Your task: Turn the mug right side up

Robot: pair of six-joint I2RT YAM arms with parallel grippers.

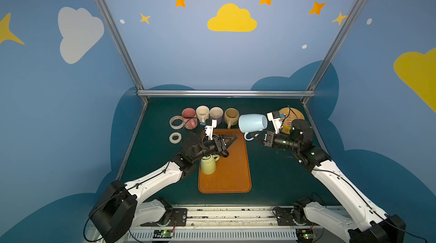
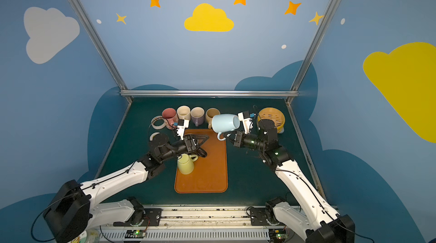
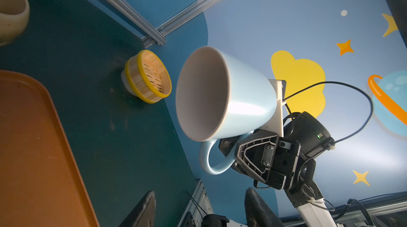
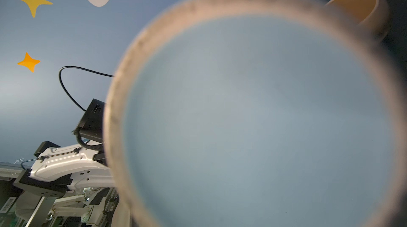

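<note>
A light blue mug (image 1: 252,121) is in the air above the tray's back right, lying sideways, its mouth toward my left gripper and its handle hanging down. My right gripper (image 1: 258,137) is at its handle; the left wrist view (image 3: 246,142) shows a finger over the handle, though whether it is shut on it is unclear. In the right wrist view the mug's base (image 4: 258,121) hides the fingers. My left gripper (image 1: 230,139) stands open left of the mug, its fingers (image 3: 144,210) apart with nothing between them.
The orange tray (image 1: 231,179) holds a green mug (image 1: 208,165) and a dark object partly hidden by the left arm. Several mugs (image 1: 216,115) line the back, tape rolls (image 1: 175,133) are at left, a yellow basket (image 3: 148,76) is at back right.
</note>
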